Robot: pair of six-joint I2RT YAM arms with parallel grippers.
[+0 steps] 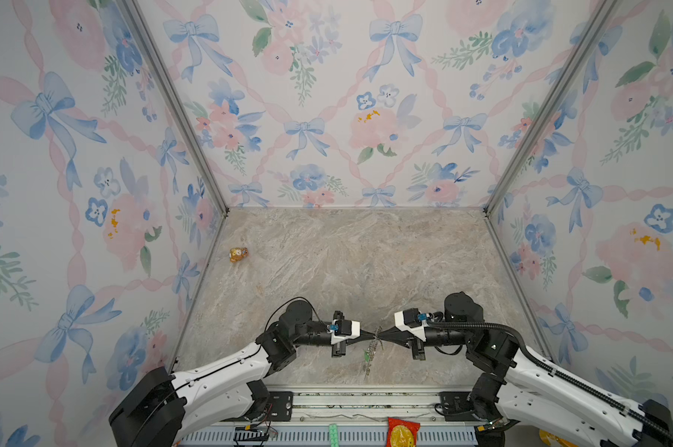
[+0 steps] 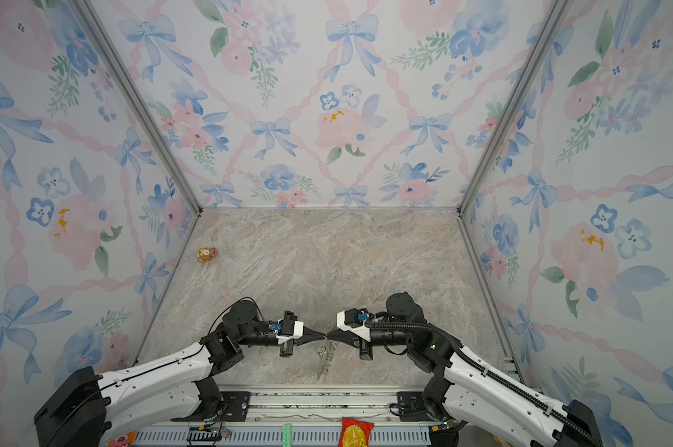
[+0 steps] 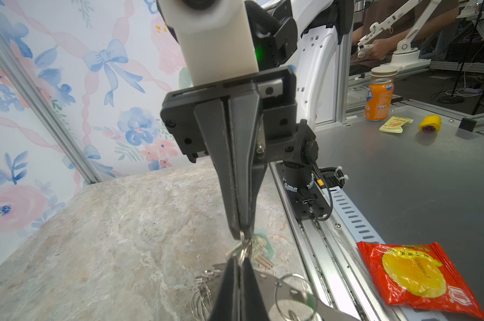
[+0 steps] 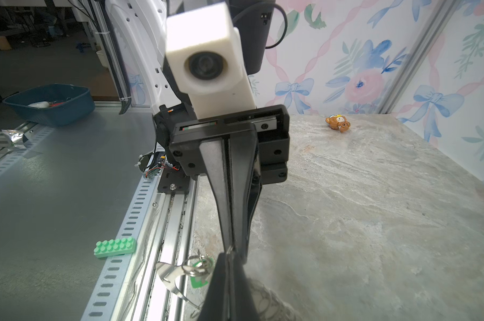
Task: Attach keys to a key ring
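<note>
My left gripper (image 1: 371, 335) and right gripper (image 1: 381, 336) are both shut and face each other tip to tip above the front middle of the table. In the left wrist view, a thin metal loop of the key ring (image 3: 245, 249) hangs at the right gripper's tips and runs to my left fingertips. Whether the left fingers pinch it is hidden. Below the tips hang a silver key (image 3: 271, 282), a large ring (image 3: 296, 297) and smaller rings (image 3: 198, 304). The right wrist view shows a silver key (image 4: 170, 274) and a green piece (image 4: 198, 281) beside the tips.
A small brown toy (image 1: 238, 254) sits at the table's far left. Past the front rail lie a red packet (image 1: 402, 432) and a green block (image 4: 115, 246). Most of the stone-patterned tabletop (image 1: 366, 260) is bare.
</note>
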